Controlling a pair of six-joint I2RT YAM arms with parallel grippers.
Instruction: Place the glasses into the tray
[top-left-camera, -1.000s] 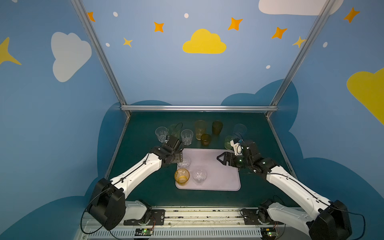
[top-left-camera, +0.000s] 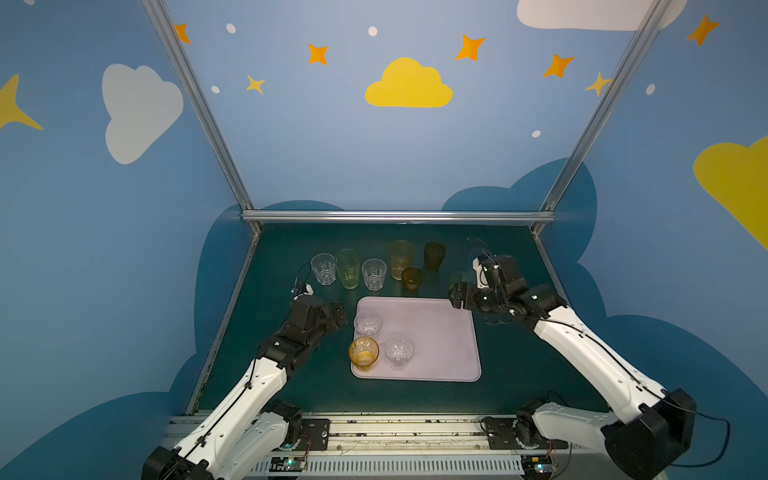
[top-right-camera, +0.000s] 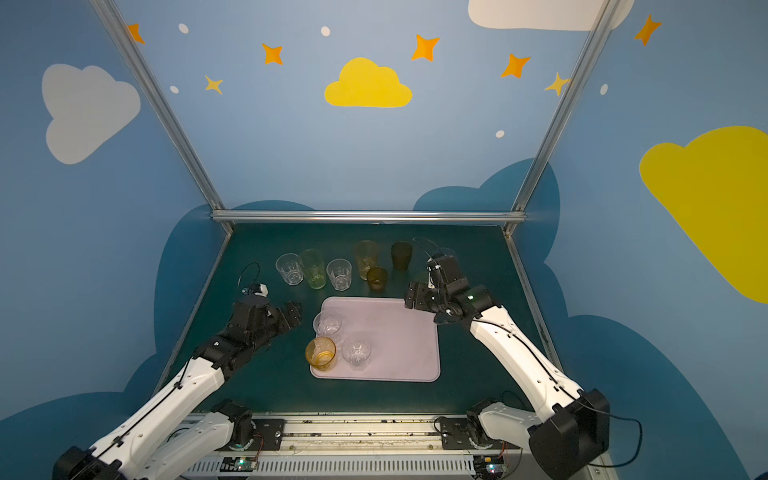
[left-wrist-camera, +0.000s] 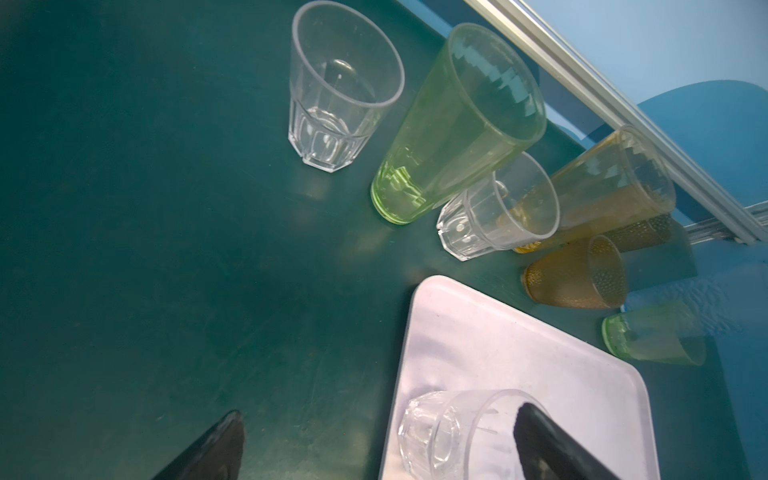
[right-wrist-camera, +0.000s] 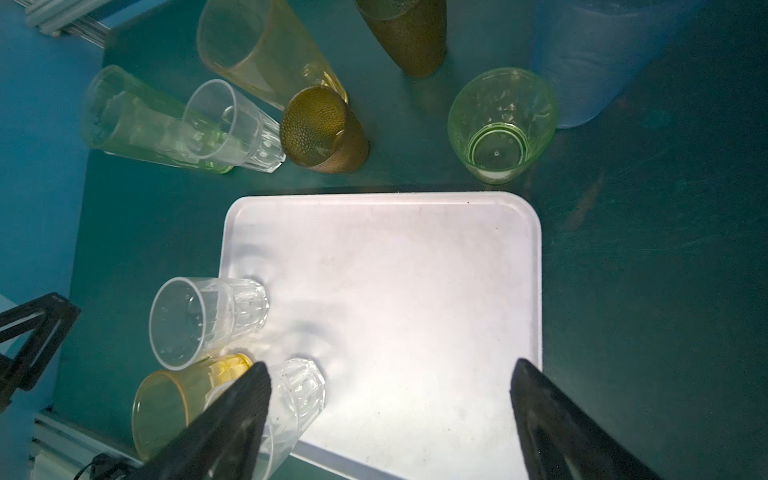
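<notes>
On the left part of the pale pink tray (top-left-camera: 440, 340) stand three glasses: a clear one (top-left-camera: 368, 324), an amber one (top-left-camera: 364, 353) and another clear one (top-left-camera: 399, 350). Behind the tray is a loose row: two clear glasses (left-wrist-camera: 345, 88) (left-wrist-camera: 497, 209), a tall green glass (left-wrist-camera: 456, 120), a tall amber glass (right-wrist-camera: 264, 48), two dark brown glasses (right-wrist-camera: 326, 132) (right-wrist-camera: 412, 36), a short green glass (right-wrist-camera: 502, 124) and a blue glass (right-wrist-camera: 608, 56). My left gripper (top-left-camera: 341, 313) is open and empty beside the tray's left edge. Open and empty too, my right gripper (top-left-camera: 457, 296) hovers over the back right corner.
The tray's middle and right are bare. Dark green tabletop (right-wrist-camera: 640, 304) lies clear to the tray's right, and (left-wrist-camera: 200, 240) is open on the left. A metal rail (top-left-camera: 400, 216) runs along the back wall.
My left gripper has pulled back to the left, away from the clear glass at the tray's back left. The right gripper has moved slightly back toward the short green glass.
</notes>
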